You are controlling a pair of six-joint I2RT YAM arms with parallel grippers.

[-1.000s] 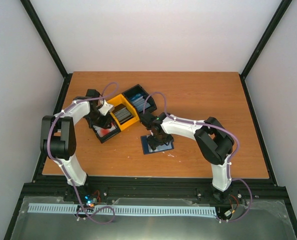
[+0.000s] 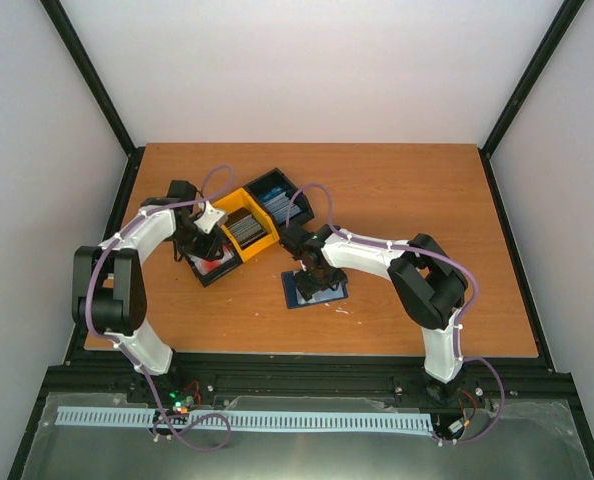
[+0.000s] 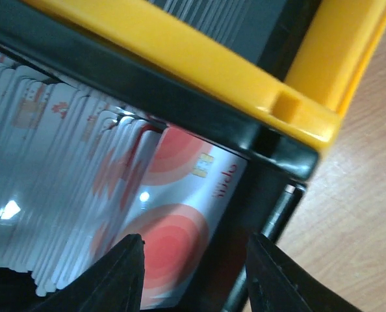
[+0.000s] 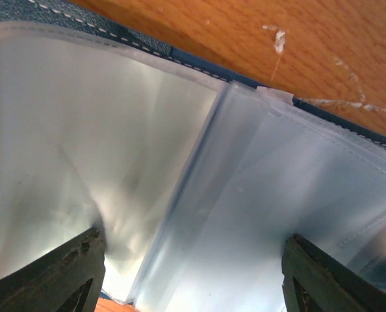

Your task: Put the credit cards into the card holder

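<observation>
Stacked white cards with red patterns (image 3: 180, 169) stand in a black box (image 2: 209, 278) at the left, the end one showing its face and chip. My left gripper is over that end card, fingers apart, with nothing visibly held. A dark-blue card holder with clear plastic sleeves (image 2: 290, 297) lies on the table at centre. My right gripper is open over its sleeves (image 4: 95, 162), fingertips down at the plastic.
A yellow box (image 2: 267, 237) of dark cards and another black box (image 2: 262, 183) of blue cards adjoin the left box diagonally. The back right of the wooden table (image 2: 417, 190) is clear.
The left arm has shifted slightly, its gripper staying over the box of red and white cards. The right arm has not visibly moved.
</observation>
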